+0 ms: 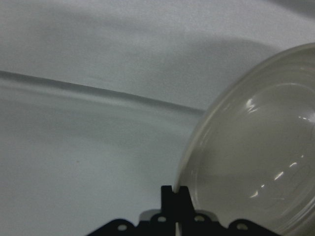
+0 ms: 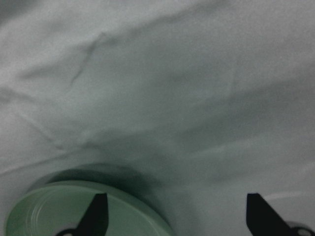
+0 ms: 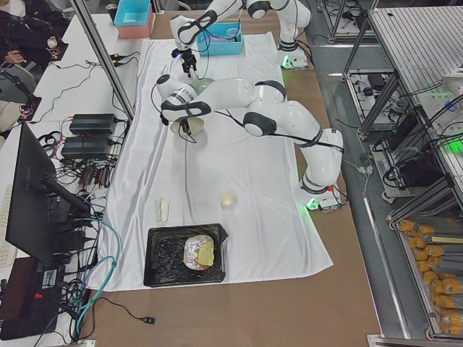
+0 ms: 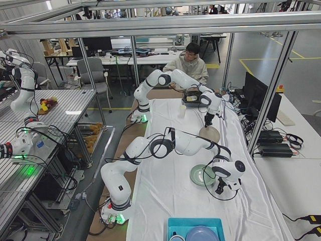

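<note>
My left gripper is shut on the rim of a beige bowl (image 1: pixel 256 147), also seen beneath that arm in the camera right view (image 4: pixel 209 134). My right gripper stands open over the white cloth, with a green plate (image 2: pixel 54 211) under its lower left finger. In the camera right view the green plate (image 4: pixel 199 174) lies on the cloth near that gripper (image 4: pixel 220 187).
A blue tub (image 4: pixel 173 223) with dishes stands at the cloth's far end from a black tray (image 3: pixel 155 253) holding a foil-wrapped item. A pale cup (image 3: pixel 226 197) and a white item (image 3: pixel 163 210) lie on the cloth. Monitor and cables line one side.
</note>
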